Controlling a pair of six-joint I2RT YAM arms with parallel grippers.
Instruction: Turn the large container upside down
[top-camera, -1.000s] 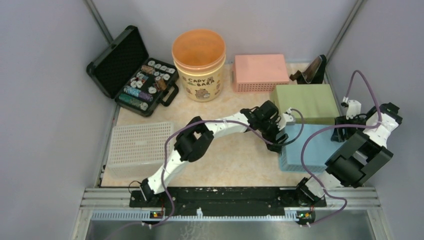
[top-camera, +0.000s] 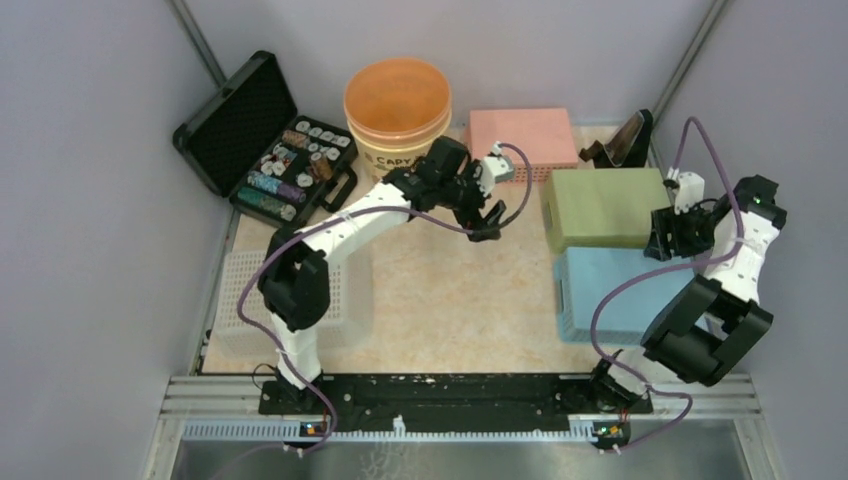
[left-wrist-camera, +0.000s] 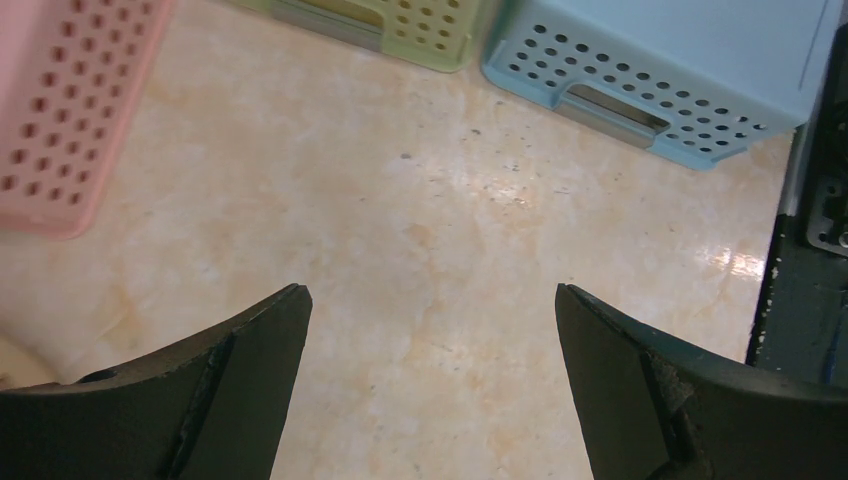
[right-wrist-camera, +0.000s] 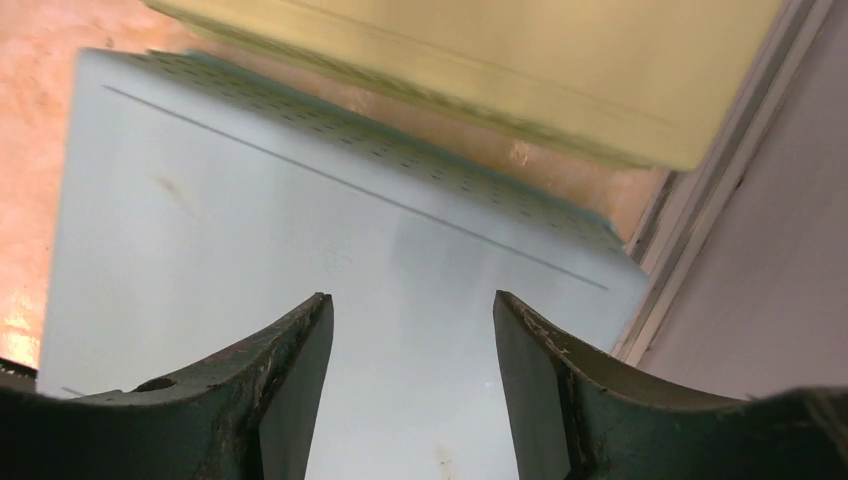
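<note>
In the top view, a blue container (top-camera: 625, 290) and a green container (top-camera: 610, 205) lie on the right with smooth, closed faces upward. Farther back is a pink container (top-camera: 515, 140), its plain face also on top. On the left sits a white perforated container (top-camera: 250, 300), partly covered by my left arm. My left gripper (top-camera: 487, 222) is open over bare table; only tabletop shows between its fingers. Above the blue container's right rear part, my right gripper stands with fingers apart, the blue face visible between them and nothing held.
An orange and cream bucket (top-camera: 398, 110) stands at the back, close to my left arm. An open black case (top-camera: 250, 140) with small items is at the back left. A dark object (top-camera: 628, 140) stands at the back right. The middle table (top-camera: 450, 310) is clear.
My left gripper has moved away from the blue container's left side, back and to the left. My right gripper has shifted slightly left and back. The containers look unmoved.
</note>
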